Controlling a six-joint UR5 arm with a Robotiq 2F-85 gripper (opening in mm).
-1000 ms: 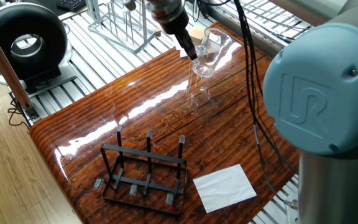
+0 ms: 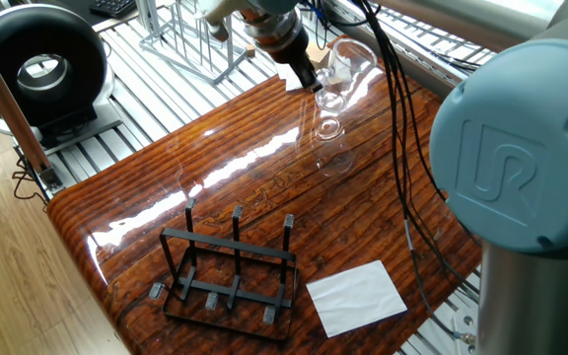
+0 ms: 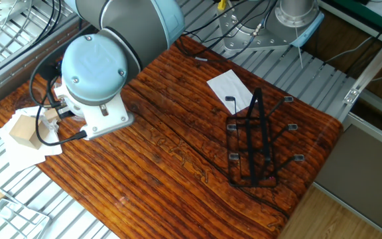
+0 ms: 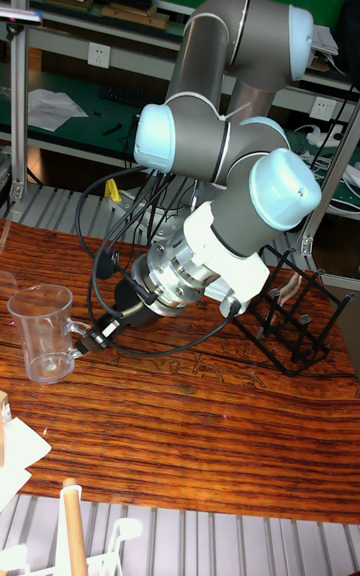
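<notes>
A clear glass mug (image 4: 45,333) is at the left in exterior view 3, its mouth up and its body slightly tilted. My gripper (image 4: 87,341) comes down at a slant from the right and is shut on the mug's handle; the fingertips are small and partly blurred there. Near the far table edge in exterior view 1, the same mug (image 2: 351,67) shows beside the gripper tip (image 2: 316,87), and its reflection lies apart below it on the glossy wood. In exterior view 2 the arm hides both mug and fingers.
A black wire rack (image 2: 230,276) stands on the wooden table (image 2: 136,247), with a white paper square (image 2: 357,298) beside it. At the table's edge lies a wooden block (image 3: 28,131) on white paper, and past the edge a white wire rack (image 3: 8,216). The table's middle is clear.
The gripper and mug have shifted together slightly right and up in exterior view 1. The mug's reflection has moved too. Racks and paper have stayed put.
</notes>
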